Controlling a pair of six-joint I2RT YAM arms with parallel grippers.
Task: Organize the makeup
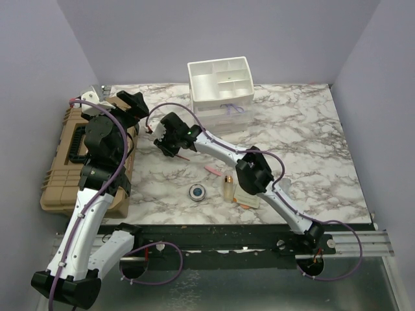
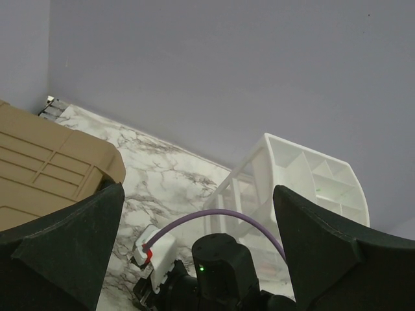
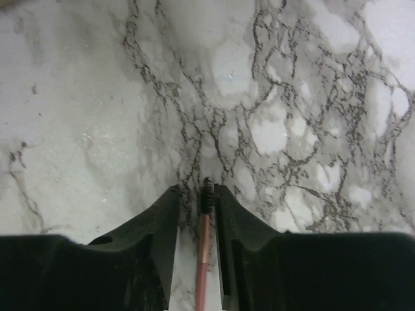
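Observation:
My right gripper (image 1: 165, 148) is low over the table, its fingertips either side of the dark tip of a thin pink brush (image 3: 202, 259); the fingers are part open, narrowly spaced. My left gripper (image 1: 133, 103) is raised over the tan case (image 1: 55, 188), open and empty. On the table (image 1: 305, 129) lie a pink item (image 1: 213, 170), a round compact (image 1: 197, 192), a gold-capped bottle (image 1: 228, 188) and a pale palette (image 1: 246, 197). The white organizer (image 1: 201, 87) stands at the back, with clear lower drawers.
The case fills the left side. The right arm stretches across the middle and hides some items. The table's right side is clear. Walls bound the back and sides.

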